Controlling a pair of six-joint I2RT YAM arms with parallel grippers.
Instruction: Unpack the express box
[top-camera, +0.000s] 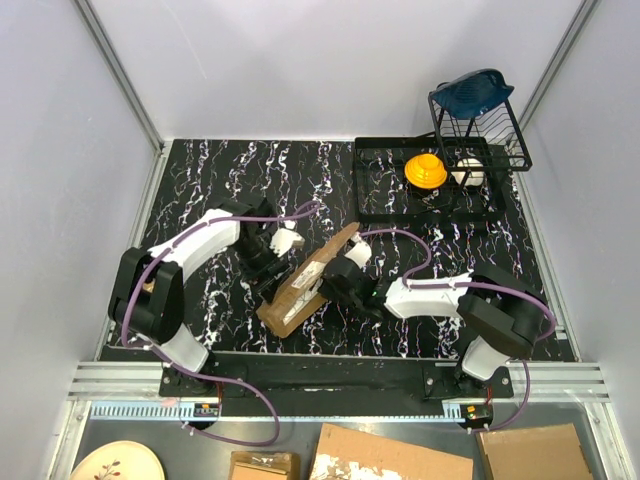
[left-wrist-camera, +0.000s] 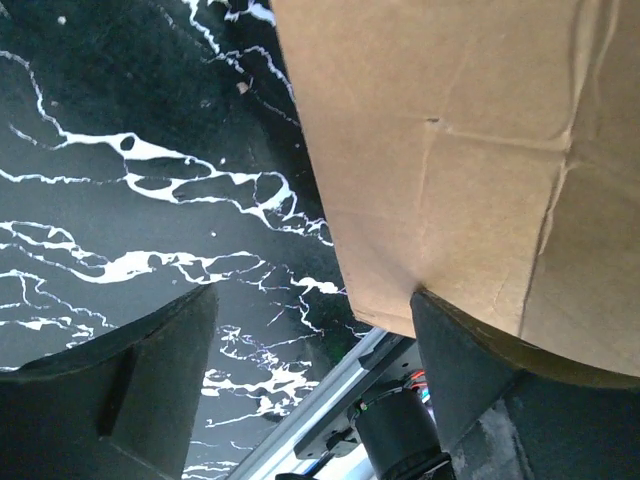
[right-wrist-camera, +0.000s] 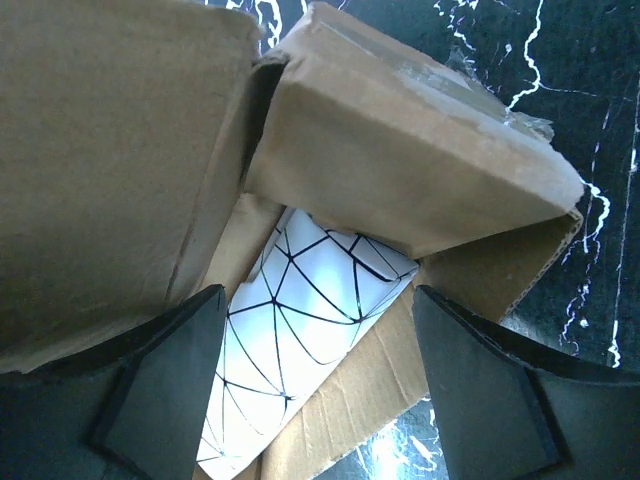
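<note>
A cardboard box (top-camera: 281, 320) lies diagonally on the black marble table, its long flap raised. Inside it, in the right wrist view, is a white item with black geometric lines (right-wrist-camera: 300, 320), partly under an end flap (right-wrist-camera: 400, 160). My left gripper (top-camera: 271, 282) is at the box's left side; in its wrist view the open fingers (left-wrist-camera: 313, 349) straddle the edge of brown cardboard (left-wrist-camera: 420, 200). My right gripper (top-camera: 333, 280) sits at the box's right side, its fingers (right-wrist-camera: 322, 360) apart over the opening and the white item.
A black dish rack (top-camera: 380, 215) at the back right holds a yellow bowl (top-camera: 426, 170), a white item (top-camera: 468, 172) and a blue object (top-camera: 470, 92). Marble table is clear at the back left. Cardboard pieces (top-camera: 390, 455) lie beyond the front edge.
</note>
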